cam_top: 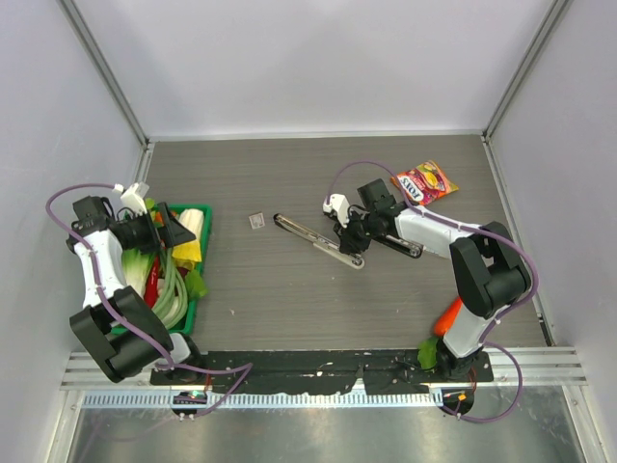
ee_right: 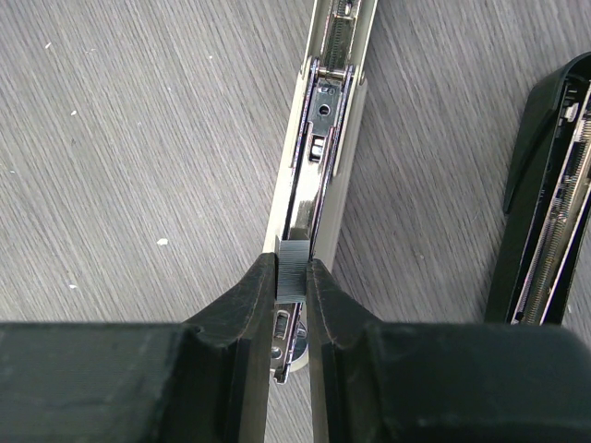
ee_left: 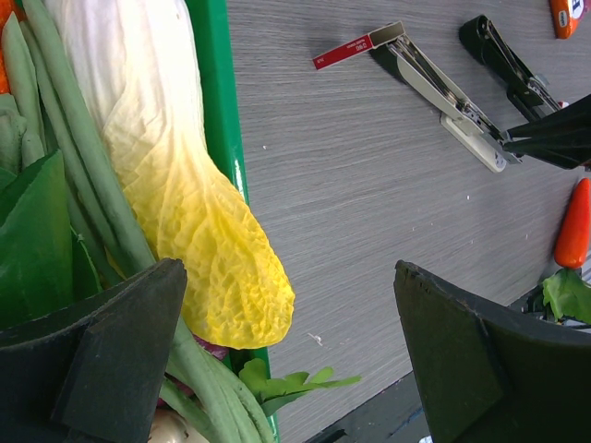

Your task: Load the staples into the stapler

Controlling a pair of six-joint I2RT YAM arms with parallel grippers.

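The opened cream stapler point(cam_top: 301, 231) lies slantwise mid-table, its metal magazine rail point(ee_right: 319, 171) running up the right wrist view. A short grey strip of staples point(ee_right: 292, 270) sits over the rail near its lower end. My right gripper has its fingertips against both sides of the strip, with no gap showing there. Whether the strip rests fully down in the channel cannot be made out. Far from the stapler, my left gripper stands open over the vegetable basket, empty between its fingers.
A green basket point(ee_left: 222, 101) of vegetables stands at the left. Beside the stapler lie a small red-sided box point(ee_left: 343, 52) and a black stapler point(ee_right: 545, 203). A snack bag point(cam_top: 424, 181) and a carrot point(cam_top: 449, 315) are at the right. The front middle is clear.
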